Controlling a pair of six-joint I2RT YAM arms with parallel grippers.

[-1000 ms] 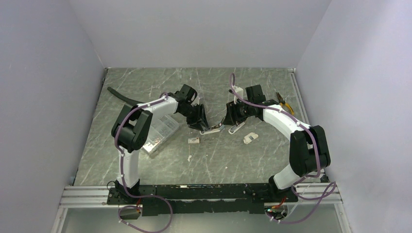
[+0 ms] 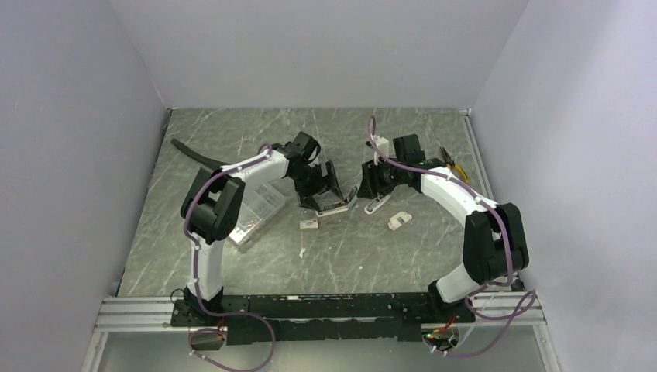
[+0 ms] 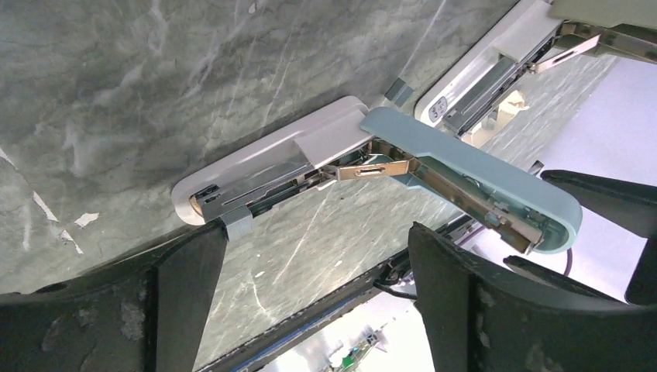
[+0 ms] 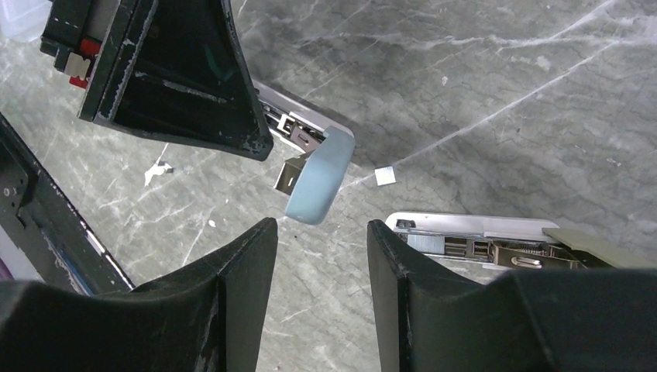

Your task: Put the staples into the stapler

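Observation:
A stapler with a light blue top (image 3: 472, 174) lies opened on the marble surface, its white base (image 3: 256, 159) and metal channel exposed. My left gripper is open over the channel's near end, where a small grey block, possibly staples, shows at the left finger's tip; whether they touch is unclear. My right gripper hangs open just right of the blue top, nothing held. A second opened stapler with an olive top (image 4: 589, 244) lies to the right, a silver strip in its channel.
A clear compartment box (image 2: 263, 205) is at left, partly under the left arm. A small box (image 2: 309, 224), a pale item (image 2: 400, 220) and scraps lie in front. Pliers (image 2: 457, 167) sit at the back right. The front middle is fairly clear.
In the top view, my left gripper's fingers have spread apart, and the blue stapler appears shifted slightly toward the front left. My right arm is almost unmoved.

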